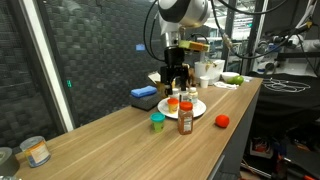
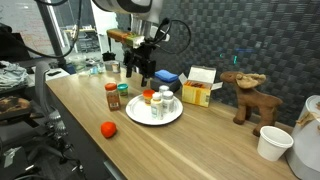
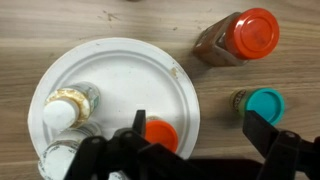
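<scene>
My open gripper (image 2: 140, 78) hangs above the near-left side of a white plate (image 3: 125, 62), with no object held. An orange-topped jar (image 3: 161, 133) stands upright on the plate, below the gripper and close to its left finger (image 3: 138, 123) in the wrist view. White-capped bottles (image 3: 63, 111) share the plate, partly cut off at that view's lower left. Off the plate, a jar with a green lid (image 3: 265, 103) stands near the right finger. A taller spice jar with a red-orange lid (image 3: 252, 36) stands beside the plate too.
A red tomato (image 2: 108, 129) lies near the table's front edge. Behind the plate are a blue cloth (image 2: 165, 76) and an open yellow-and-white box (image 2: 200, 86). A toy moose (image 2: 252, 97) and a white cup (image 2: 272, 143) stand farther right. Bare wood (image 1: 105, 145) stretches along the table's left part.
</scene>
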